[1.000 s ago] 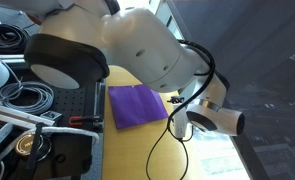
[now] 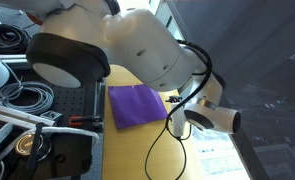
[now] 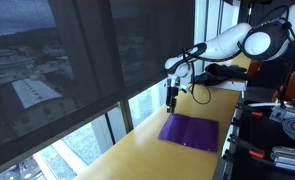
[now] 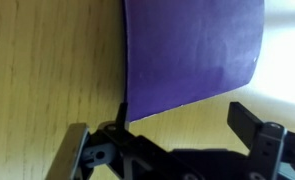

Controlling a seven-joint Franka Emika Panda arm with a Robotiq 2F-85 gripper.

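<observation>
A purple cloth [image 4: 192, 50], flat with rounded corners, lies on the wooden table; a crease or fold line shows in it in exterior view 2 [image 3: 189, 131]. My gripper is open, its two black fingers wide apart and nothing between them. In the wrist view the cloth's near edge runs just beyond the fingertips. Seen from exterior view 2, the gripper [image 3: 171, 101] hangs above the table close to the cloth's far left corner. Exterior view 1 shows the cloth [image 2: 137, 105] beside the arm, which hides most of the gripper.
Bare table [image 3: 107, 150] stretches to the left of the cloth in exterior view 2. A dark window blind [image 3: 47, 80] stands along the table's far side. Coiled cables [image 2: 27, 97] and black equipment sit near the arm's base. A loose cable hangs from the arm.
The arm's wrist end has shifted very slightly to the left in exterior view 1. The cloth lies as before.
</observation>
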